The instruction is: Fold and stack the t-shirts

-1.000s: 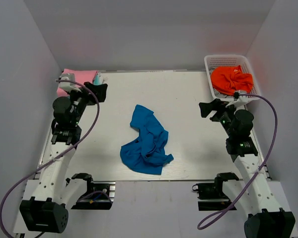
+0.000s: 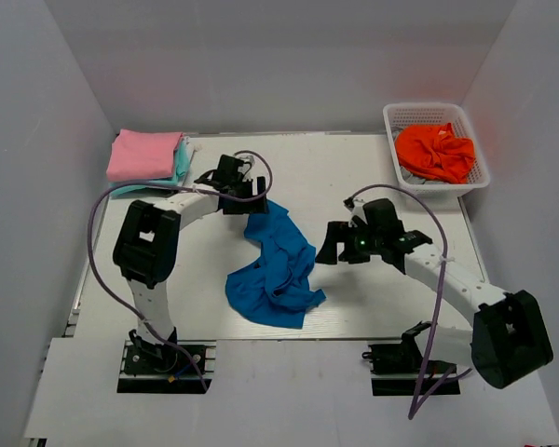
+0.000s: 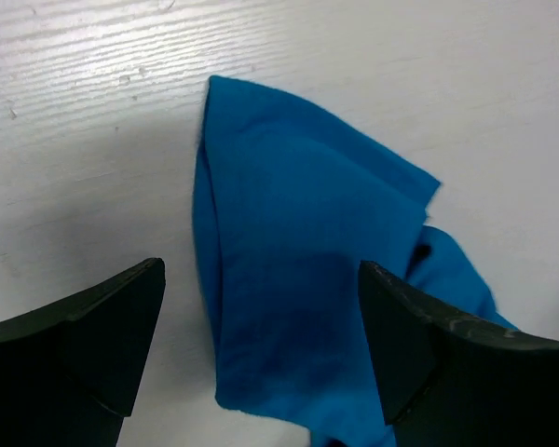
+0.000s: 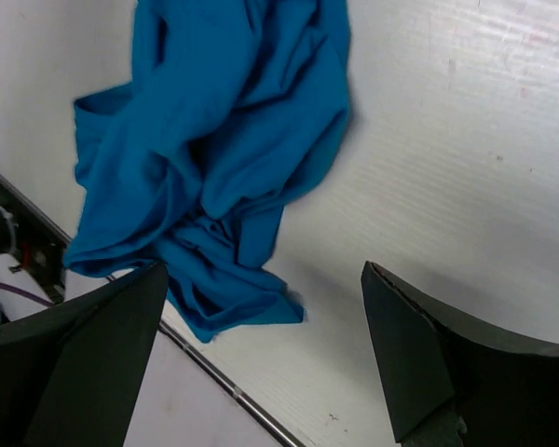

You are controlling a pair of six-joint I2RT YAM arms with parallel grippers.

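Note:
A crumpled blue T-shirt (image 2: 278, 270) lies in the middle of the white table. My left gripper (image 2: 245, 197) hangs open over its upper end; in the left wrist view that end of the shirt (image 3: 298, 186) lies below and between the spread fingers. My right gripper (image 2: 334, 242) is open just right of the shirt. In the right wrist view the shirt (image 4: 205, 121) fills the upper left, above the open fingers. A pink folded cloth (image 2: 140, 154) lies on a light-blue one (image 2: 179, 163) at the back left.
A white basket (image 2: 401, 116) holding red cloth (image 2: 433, 154) stands at the back right. The table (image 2: 326, 168) is clear at the back middle and at the right around the shirt. Walls bound the left, back and right.
Both arms have swung inward: the left gripper moved right from the pink stack to over the shirt's upper end, the right moved left and down toward the shirt. The shirt looks unmoved.

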